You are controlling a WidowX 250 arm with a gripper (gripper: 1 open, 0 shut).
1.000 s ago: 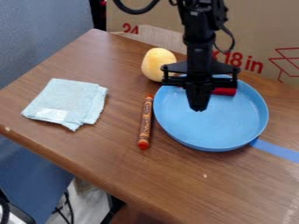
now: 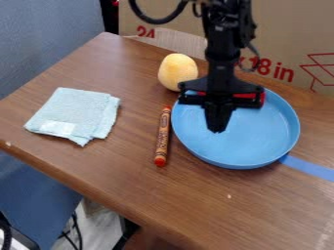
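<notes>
My black gripper (image 2: 218,114) hangs low over a blue plate (image 2: 245,146) on the wooden table, its body hiding most of a red object (image 2: 253,98) at the back of the plate. Whether the fingers are open or shut on something cannot be told. Left of the plate lie an orange crayon-like stick (image 2: 162,139) and, behind it, a yellow rounded object (image 2: 178,68). A folded pale blue cloth (image 2: 73,114) lies on the left part of the table.
A cardboard box (image 2: 294,47) stands along the back. Blue tape (image 2: 311,168) runs right of the plate. The front of the table is clear; its left edge drops off toward cables.
My gripper has come down slightly and a little to the left since a second ago, and the red object shows on both sides of it.
</notes>
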